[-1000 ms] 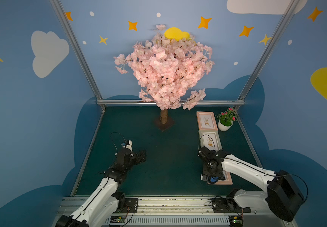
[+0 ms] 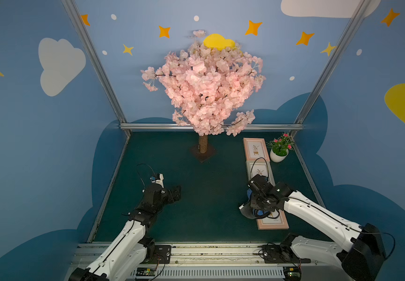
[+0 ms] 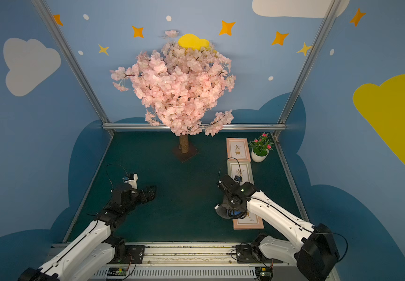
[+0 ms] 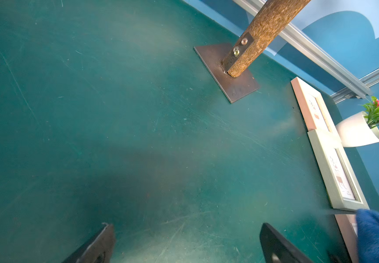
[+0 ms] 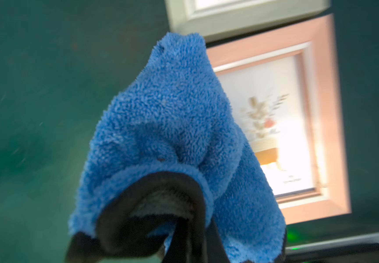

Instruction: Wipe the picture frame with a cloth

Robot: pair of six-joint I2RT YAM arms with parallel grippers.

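Note:
A blue terry cloth (image 5: 167, 105) with a dark edge hangs bunched from my right gripper, whose fingers are shut on it. In the right wrist view it overlaps the left side of the nearest pink picture frame (image 5: 336, 131); whether it touches the frame I cannot tell. A pale green-white frame (image 4: 340, 175) lies behind that one, and another pink frame (image 4: 314, 105) is farthest back, all in a row. My left gripper stands open over the bare green table, well to the left of the frames, nothing between its fingers.
A white flowerpot (image 2: 278, 156) stands right of the far frame. The blossom tree rises from a brown base plate (image 2: 202, 153) at the back middle. Open table (image 2: 202, 201) lies between the arms. A metal rail (image 2: 202, 245) runs along the front edge.
My right gripper and the cloth have moved farther from the front edge. The left arm stays still.

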